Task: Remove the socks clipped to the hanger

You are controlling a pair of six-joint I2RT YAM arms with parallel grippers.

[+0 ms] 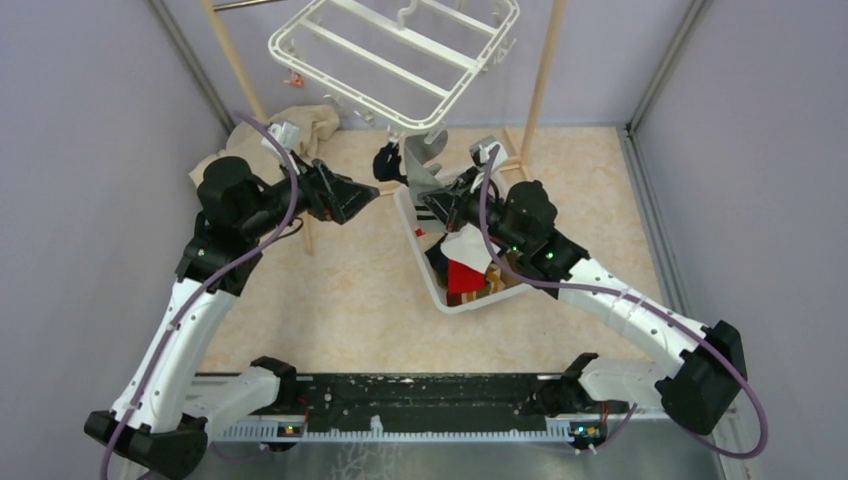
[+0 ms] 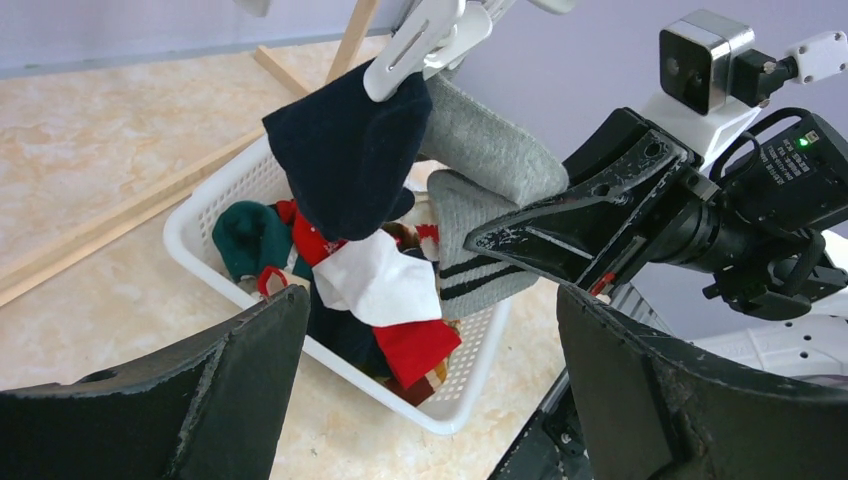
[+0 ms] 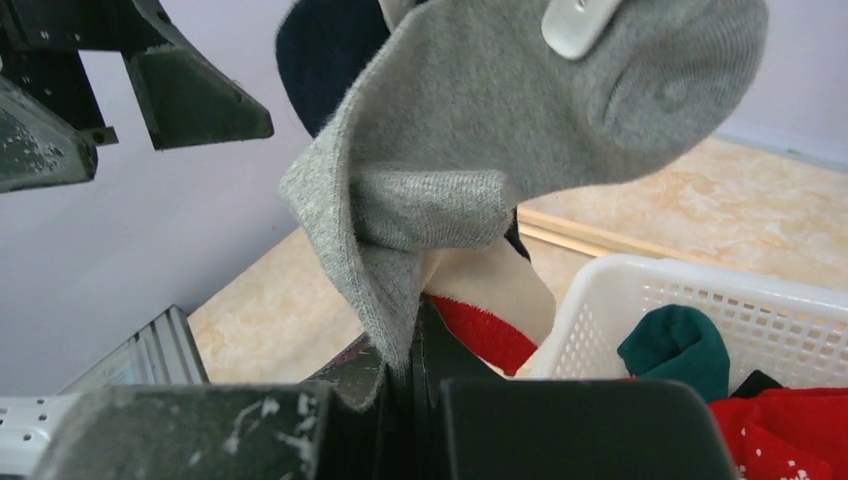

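Note:
A grey sock (image 3: 440,120) with dark stripes at one end hangs from a white clip (image 3: 578,22) of the white hanger (image 1: 400,75). My right gripper (image 1: 432,208) is shut on this sock; in the right wrist view its fabric runs down between the fingers. Beside the grey sock hangs a navy sock (image 2: 345,155), partly behind the clip in the left wrist view. To the left of the socks, my left gripper (image 1: 352,200) stands open, nothing between its fingers.
Under the socks stands a white basket (image 2: 190,225) with several socks in it, among them a green sock (image 2: 248,240). A beige cloth (image 1: 300,130) lies at the back left. Wooden poles (image 1: 545,65) flank the hanger. Table front left is clear.

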